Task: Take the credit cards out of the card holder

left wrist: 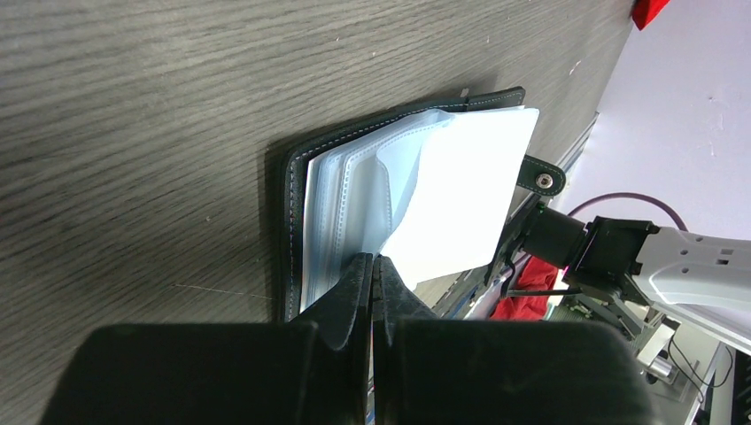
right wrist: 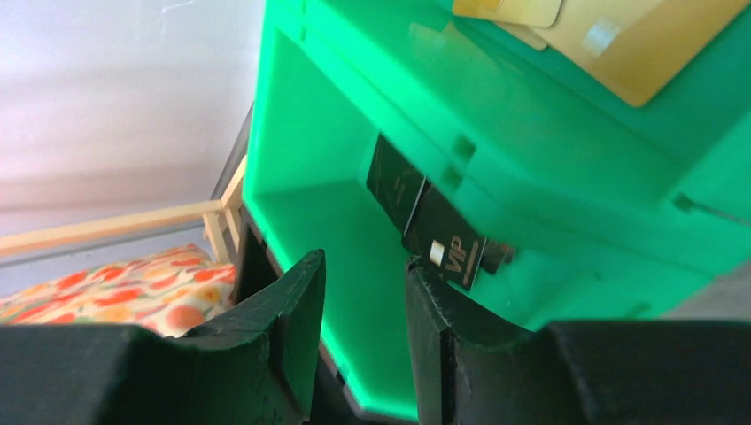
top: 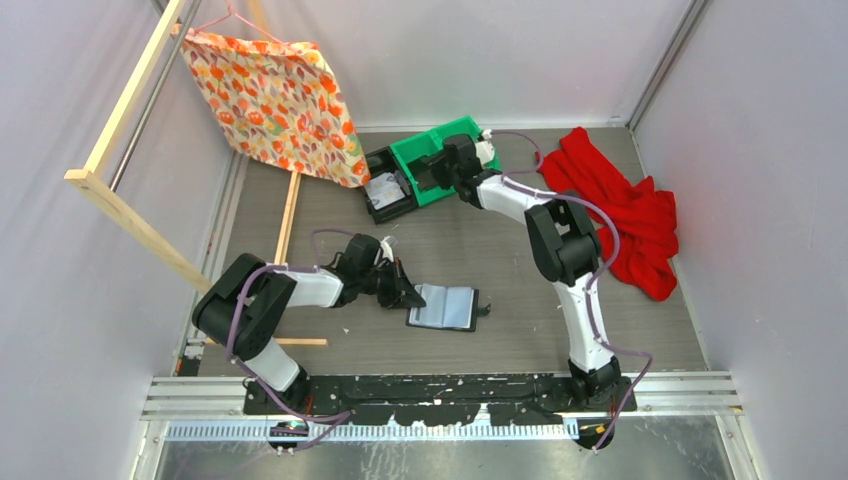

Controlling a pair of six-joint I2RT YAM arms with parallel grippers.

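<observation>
The card holder [left wrist: 292, 212] lies spread on the table, black outside with pale translucent sleeves [left wrist: 354, 195]. My left gripper is shut, its tips against the sleeves; whether a sleeve edge is pinched does not show. Above the green bin [right wrist: 305, 142], my right gripper stands part open, nothing seen between its fingers. Black cards [right wrist: 447, 243], one marked VIP, lie in one compartment of that bin. Gold cards [right wrist: 638, 44] rest in the other compartment.
Beside the green bin stands a black bin [top: 400, 205] with white material inside. A red cloth [top: 615, 210] is bunched at the right. Patterned fabric [top: 275, 100] hangs from a wooden frame [top: 140, 225] at the left. Bare table separates the holder from the bins.
</observation>
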